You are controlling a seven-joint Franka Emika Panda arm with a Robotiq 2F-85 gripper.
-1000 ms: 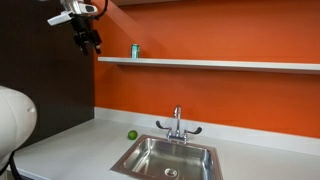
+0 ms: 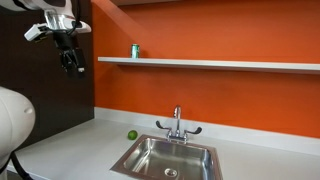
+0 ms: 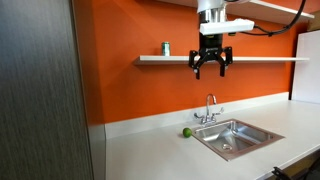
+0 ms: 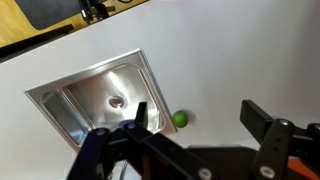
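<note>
My gripper is open and empty, hanging high above the counter with its fingers pointing down. In the wrist view its two dark fingers stand wide apart. A small green round fruit, lime-like, rests on the white counter just left of the sink; the wrist view shows the same fruit far below, between the fingers. The steel sink is set into the counter and looks empty. A teal can stands upright on the lower white shelf.
Behind the sink rises a metal faucet with two dark-tipped handles. The shelf juts from the orange wall above the counter. A dark panel closes off the left side. Left of the fruit, the counter is bare.
In exterior view 1 my gripper has moved left and somewhat lower, away from the shelf end. The fruit and the can have stayed in place.
</note>
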